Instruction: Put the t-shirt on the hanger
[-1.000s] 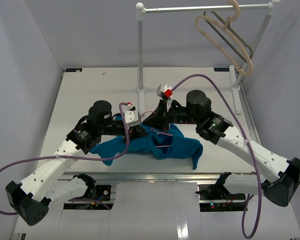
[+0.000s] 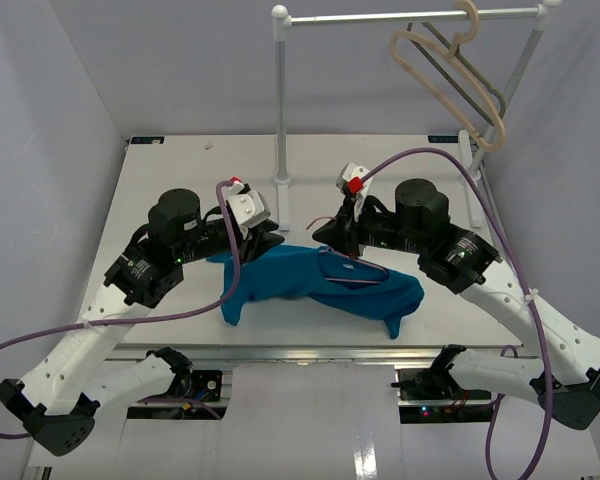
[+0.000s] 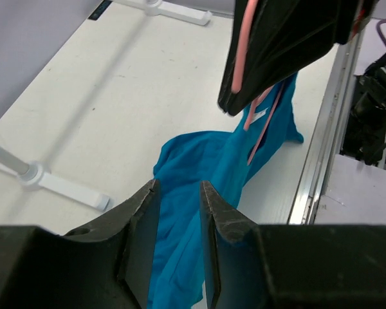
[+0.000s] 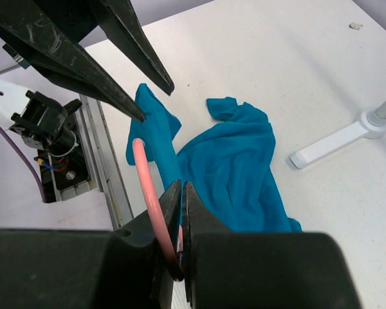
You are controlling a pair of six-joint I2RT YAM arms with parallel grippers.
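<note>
A teal t-shirt (image 2: 280, 275) lies bunched on the white board, with a pink hanger (image 2: 365, 281) partly inside it. My right gripper is shut on the hanger, whose pink end rises between and past its fingers in the right wrist view. My left gripper stands open above the shirt's left part, with nothing between its fingertips. In the left wrist view the shirt (image 3: 180, 251) stretches beneath both grippers.
A white rack (image 2: 400, 18) at the back carries beige and grey hangers (image 2: 430, 75). Its feet (image 2: 283, 205) stand on the board behind the shirt. A metal rail (image 2: 310, 353) runs along the front edge.
Both arms have risen and moved apart, the right one rightward with the pink hanger and the shirt around it. My left gripper has drawn back left and up from the shirt's middle.
</note>
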